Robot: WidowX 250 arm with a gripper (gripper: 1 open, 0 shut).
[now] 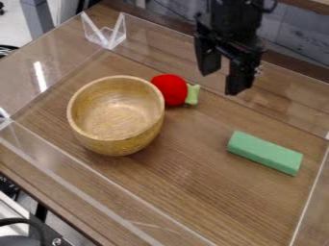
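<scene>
My gripper [224, 53] hangs at the upper middle right over the wooden table, open, its dark fingers pointing down. Below and left of it lies a red object with a green top [171, 88], like a strawberry or similar toy. A tan wooden bowl [115, 115] sits left of centre. A green block [264, 153] lies on the right.
A clear plastic holder [106, 31] stands at the back left. A dark cable [33, 227] lies at the lower left edge. The middle front and far right of the table are bare.
</scene>
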